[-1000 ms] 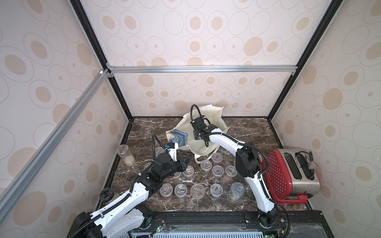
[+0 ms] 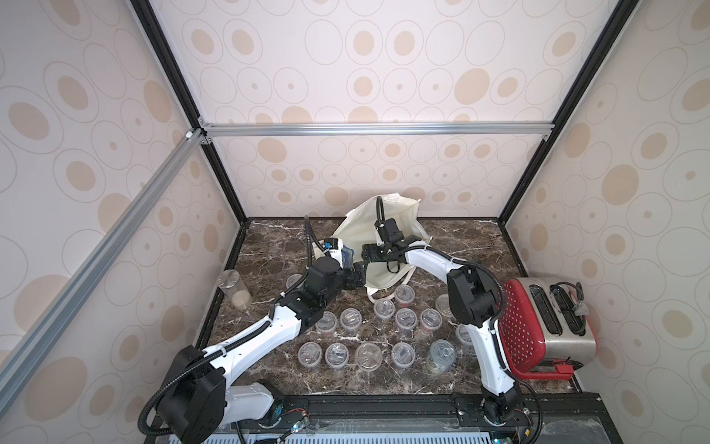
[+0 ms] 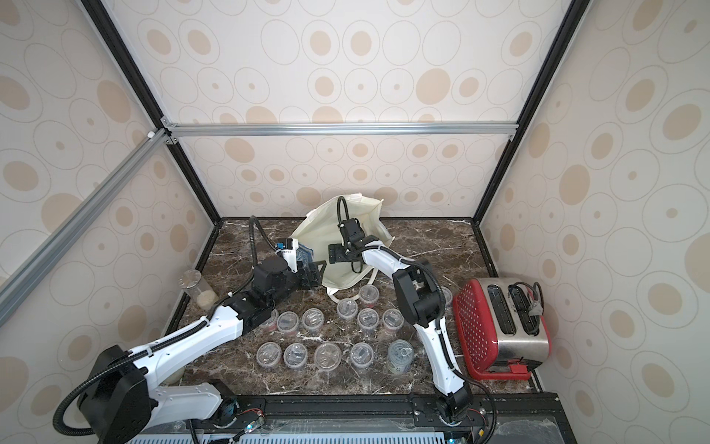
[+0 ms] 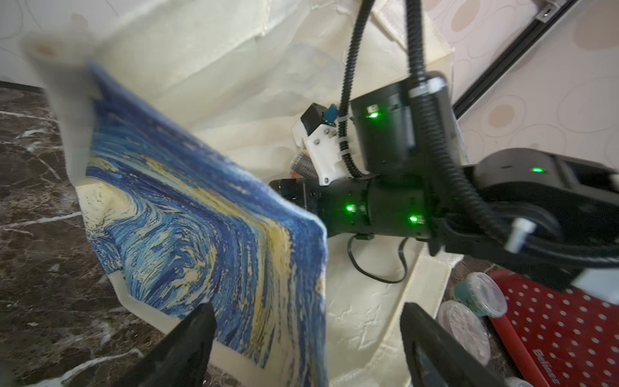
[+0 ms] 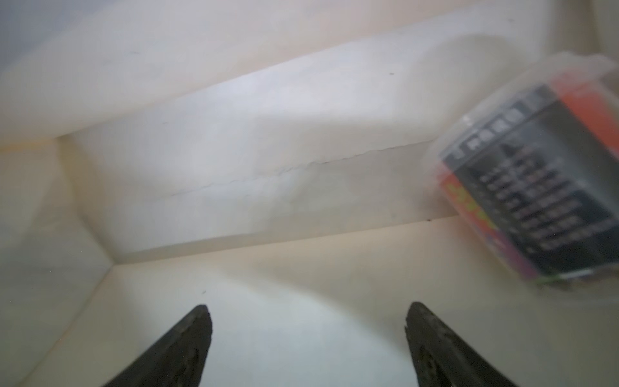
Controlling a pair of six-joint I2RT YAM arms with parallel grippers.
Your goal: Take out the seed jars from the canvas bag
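Note:
The cream canvas bag [image 2: 399, 211] lies open at the back centre, its blue swirl-printed flap [image 4: 187, 245] filling much of the left wrist view. My right gripper is inside the bag, open, with nothing between its fingers. A jar with a dark printed label [image 5: 535, 180] lies blurred to its right against the bag's inside. My left gripper stands open at the bag's front left, close to the flap. Several clear-lidded jars [image 2: 406, 319] stand on the dark marble counter in front of the bag.
A red and steel toaster [image 2: 543, 325] sits at the front right. A tall clear container [image 2: 235, 290] stands at the left edge. The counter behind, either side of the bag, is clear; the front middle is crowded with jars.
My left arm has moved back and up to the bag's front left. My right gripper has shifted slightly within the bag, whose shape has changed a little.

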